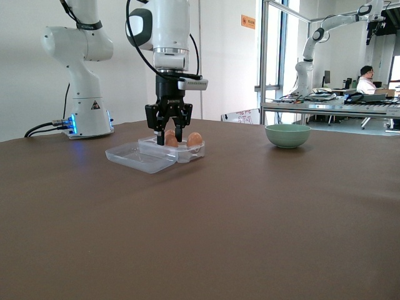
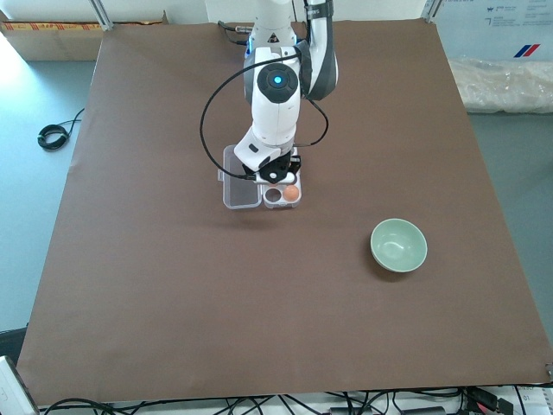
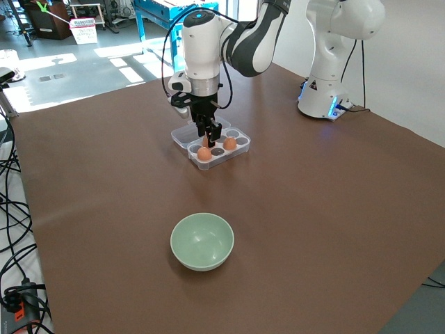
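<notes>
My black gripper (image 1: 169, 137) points down into a clear plastic egg carton (image 1: 139, 161) with its lid folded open. Brown eggs (image 1: 194, 139) sit in the carton; in the right view one (image 3: 204, 154) is at the near end, another (image 3: 229, 143) to the side. The fingertips are low among the cups, around or beside an egg that they partly hide; whether they grip it I cannot tell. In the left view the wrist covers much of the carton. A pale green bowl (image 2: 398, 245) stands empty, apart from the carton.
The brown table (image 2: 173, 285) is mostly clear around the bowl and carton. Cables (image 3: 14, 229) run along one edge outside the tabletop. My white arm base shows left of the gripper in the top view, with cables.
</notes>
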